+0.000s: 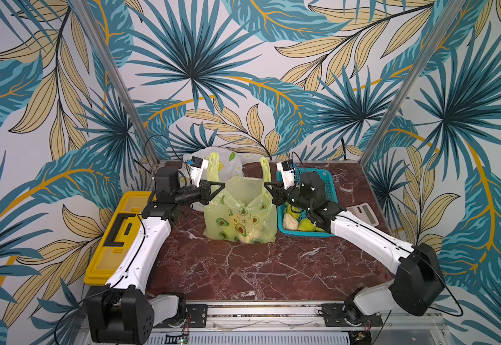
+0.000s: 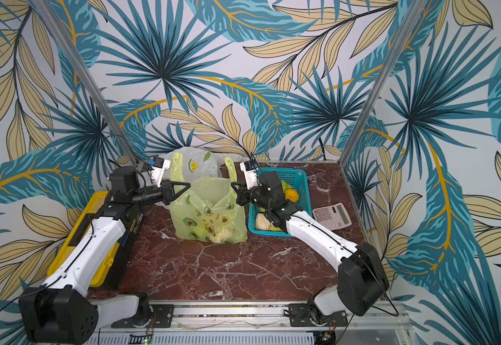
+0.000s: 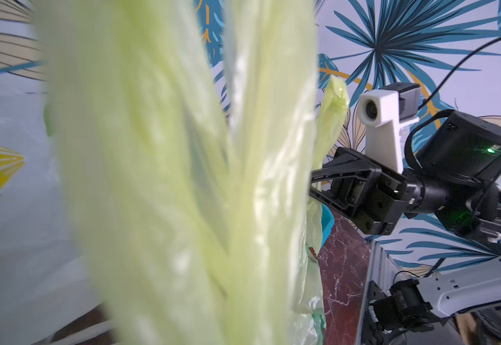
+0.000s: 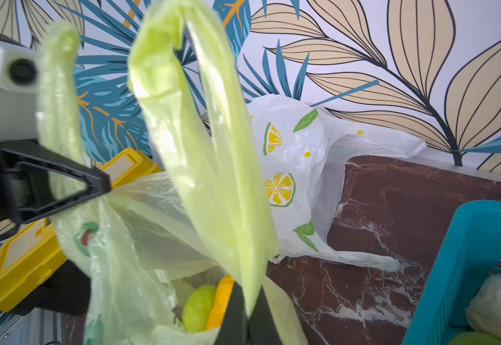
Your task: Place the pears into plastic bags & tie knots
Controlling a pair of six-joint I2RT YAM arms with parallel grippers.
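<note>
A pale green plastic bag [image 1: 239, 218] with avocado prints stands open at the middle of the table, its two handles upright. Inside, a green rounded fruit [image 4: 198, 308] and an orange one [image 4: 220, 302] show; whether they are pears I cannot tell. My left gripper [image 1: 223, 185] is shut at the bag's left handle [image 1: 212, 166], with the thin plastic at its fingers. On the other side, my right gripper is shut on the right handle [image 4: 227, 189], which rises above its fingertips. Plastic hides the left fingers in the left wrist view.
Behind the green bag lies a white bag [image 4: 296, 172] with lemon prints. A teal basket [image 2: 301, 189] with produce stands at the right, near a calculator [image 2: 332, 216]. The yellow-lidded box [image 1: 103, 253] is at the left. The front tabletop [image 1: 233, 270] is clear.
</note>
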